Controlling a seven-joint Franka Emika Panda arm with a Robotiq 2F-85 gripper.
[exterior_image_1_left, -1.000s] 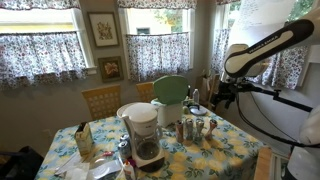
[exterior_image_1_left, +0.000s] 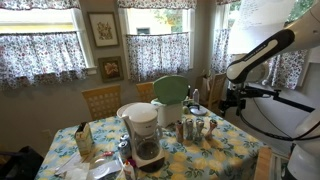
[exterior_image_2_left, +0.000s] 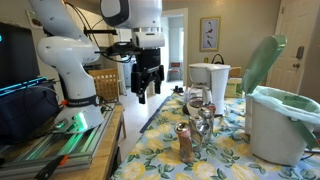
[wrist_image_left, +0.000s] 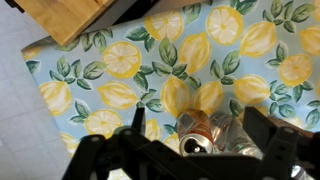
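My gripper (exterior_image_2_left: 149, 89) stands open above the table's right side, with nothing between its fingers. In the wrist view the two dark fingers (wrist_image_left: 118, 150) are wide apart at the bottom of the frame. Between and beyond them, an orange-brown drink can with an opened silver top and silver cans stand on the lemon-print tablecloth (wrist_image_left: 120, 60), lower than the gripper. In exterior view 2 the orange-brown drink can (exterior_image_2_left: 184, 143) is nearest that camera, with silver cans (exterior_image_2_left: 204, 125) behind it.
A white bin with a green lid (exterior_image_1_left: 171, 90) stands behind the cans, and a white coffee maker (exterior_image_1_left: 143, 131) stands to their left. Papers (exterior_image_1_left: 85, 167) and a box (exterior_image_1_left: 84, 137) lie farther left. Tablecloth near the table's right edge is bare.
My arm has shifted slightly, the gripper a little lower and to the right in exterior view 1. The objects on the table have not moved.
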